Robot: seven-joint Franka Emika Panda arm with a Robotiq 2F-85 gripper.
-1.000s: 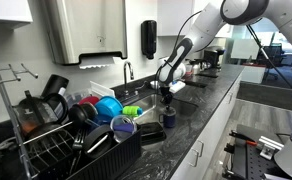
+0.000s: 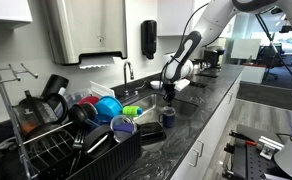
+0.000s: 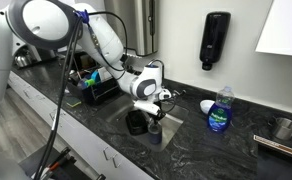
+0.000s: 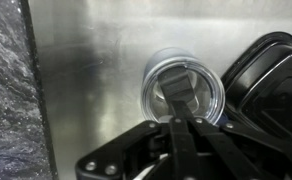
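Note:
A tumbler (image 4: 158, 92) with a clear round lid and a dark strip across it shows from above in the wrist view. The exterior views show the dark blue tumbler (image 2: 169, 118) by the sink's front side. Just above it, pointing down, is my gripper (image 3: 154, 114). Its black fingers (image 4: 179, 123) are close together over the lid's near part; nothing shows between them. Whether they touch the lid is hard to tell.
A black container (image 4: 276, 88) lies beside the tumbler in the steel sink (image 4: 94, 95). A blue bottle (image 3: 220, 112) stands on the dark counter. The dish rack (image 2: 96, 140) holds colourful dishes. Bare counter (image 3: 191, 155) runs along the front.
In exterior view 1, the arm and gripper body have shifted up and right since about a second ago. The tumbler looks unmoved.

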